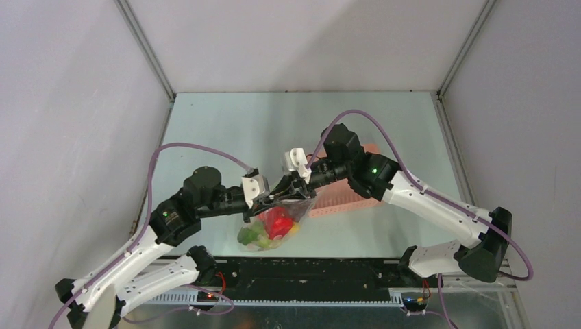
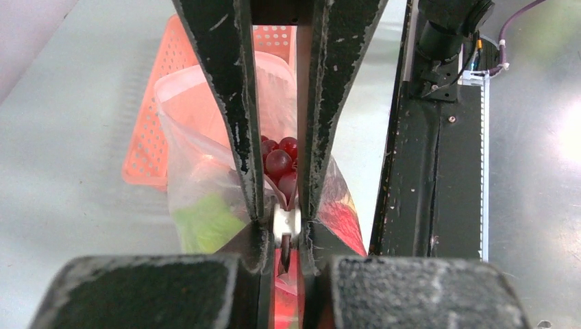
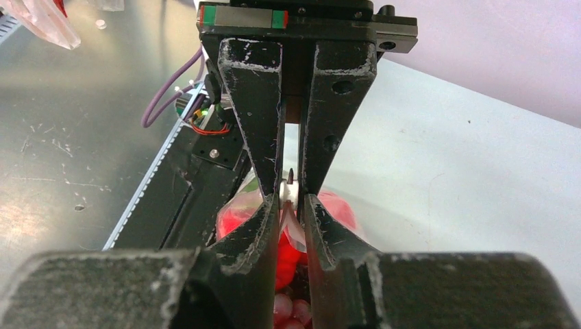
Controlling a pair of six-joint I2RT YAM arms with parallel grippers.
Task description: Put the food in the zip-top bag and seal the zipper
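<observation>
The clear zip bag (image 1: 270, 233) holds red, green and yellow food; dark red grapes (image 2: 277, 162) show in the left wrist view. Both grippers meet at the bag's top. My left gripper is shut on the bag's top, where a small white piece, apparently the zipper slider (image 3: 288, 194), sits between fingertips. My right gripper is close around that white piece and bag film, its fingers narrowly apart; whether it grips cannot be told for sure. In the top view the fingertips overlap and hide each other.
A pink perforated basket (image 1: 339, 202) stands behind and to the right of the bag, partly under the right arm. The table (image 1: 212, 116) is clear at the back and far right. Its dark front edge lies just in front of the bag.
</observation>
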